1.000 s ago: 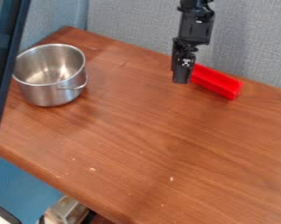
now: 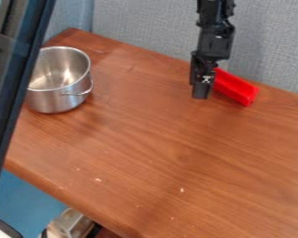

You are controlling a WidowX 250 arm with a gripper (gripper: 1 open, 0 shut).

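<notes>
My black gripper (image 2: pixel 203 80) hangs from the top of the view at the back right of the wooden table, open, its fingers low beside the near-left end of a red block (image 2: pixel 236 88). The red block lies along the back edge by the grey wall. Whether the fingers touch it is hard to tell. A steel pot (image 2: pixel 57 87) with a handle stands at the left of the table.
The wooden table (image 2: pixel 176 167) is clear across its middle and front. A grey padded wall runs along the back. A dark frame crosses the left edge, and metal fittings sit below the table's front-left corner.
My gripper has moved a little right and down, closer to the red block's near end. The block has turned slightly, its left end shifting right, and the pot looks unmoved.
</notes>
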